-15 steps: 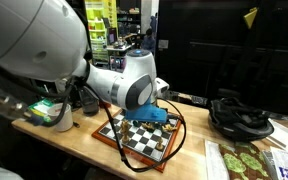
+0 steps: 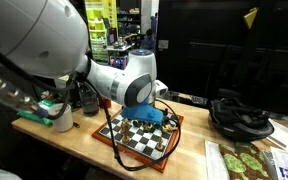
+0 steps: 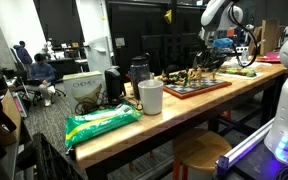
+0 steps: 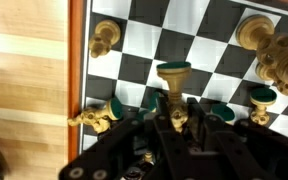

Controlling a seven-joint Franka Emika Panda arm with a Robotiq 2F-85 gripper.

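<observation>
My gripper is shut on a light wooden chess piece (image 4: 174, 88), whose green felt base faces the wrist camera. The piece lies tilted between the fingers, over the black and white chessboard (image 4: 134, 68). In the wrist view a pawn (image 4: 105, 36) stands upright at upper left. Another piece (image 4: 96, 116) lies on its side along the board's left edge. Several more are at the right, some with green bases showing. In exterior view 1 the arm hides part of the chessboard (image 2: 134, 150), and the held piece cannot be made out there.
A black bag (image 2: 239, 118) sits right of the board. Near it lies a patterned green sheet (image 2: 246, 163). Left of the board stands a white cup (image 2: 61, 119); a green package (image 3: 102, 123) lies close by. Bare wood shows in front of the board.
The gripper has shifted slightly left and down over the board in exterior view 1. Nothing else has visibly moved.
</observation>
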